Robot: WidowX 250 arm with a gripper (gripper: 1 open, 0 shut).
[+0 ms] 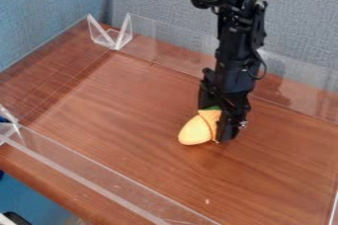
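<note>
A black robot gripper (223, 116) reaches down to the wooden table, right of the middle of the view. An elongated yellow-orange object (199, 129) with some green at its top lies at the fingertips, its rounded end pointing down-left. The gripper covers its upper right part, so whether the fingers are closed on it is hard to tell.
The wooden tabletop (106, 120) is clear to the left and front, with low transparent walls along its edges. A transparent bracket (113, 41) stands at the back left corner. A blue textured panel borders the left side.
</note>
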